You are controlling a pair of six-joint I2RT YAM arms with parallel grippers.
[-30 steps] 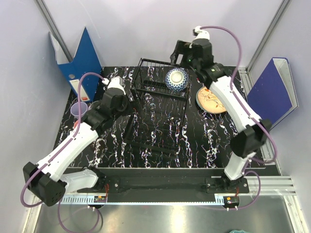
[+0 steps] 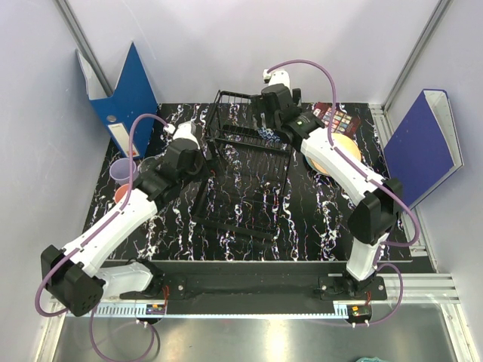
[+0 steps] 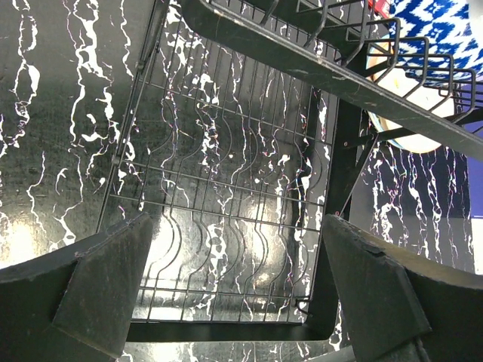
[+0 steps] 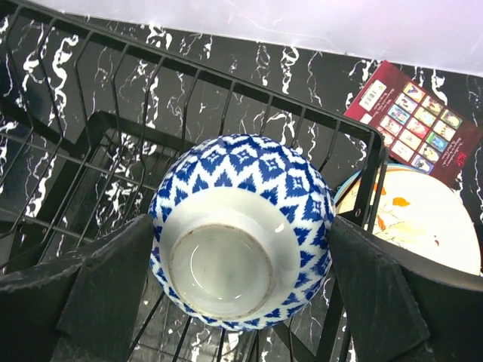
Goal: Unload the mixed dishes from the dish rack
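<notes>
The blue-and-white patterned bowl (image 4: 241, 170) rests upside down in the upper basket of the black dish rack (image 4: 260, 87). My right gripper is open over it, one finger to each side of the bowl, its pads close to the rim; contact I cannot tell. From above, the right arm hides most of the bowl (image 2: 268, 134). Open and empty, my left gripper points down over the bare lower tier of the rack (image 3: 321, 294). A patterned plate (image 2: 336, 156) lies on the counter right of the rack.
Purple cups (image 2: 122, 170) and an orange cup (image 2: 121, 194) stand at the left. A blue binder (image 2: 134, 94) and a purple binder (image 2: 424, 147) lean at the sides. A red picture card (image 4: 415, 121) lies behind the plate. The front right counter is clear.
My right gripper has moved left and down from beyond the rack's back right corner to over the bowl, now covering most of it. The left arm has barely moved.
</notes>
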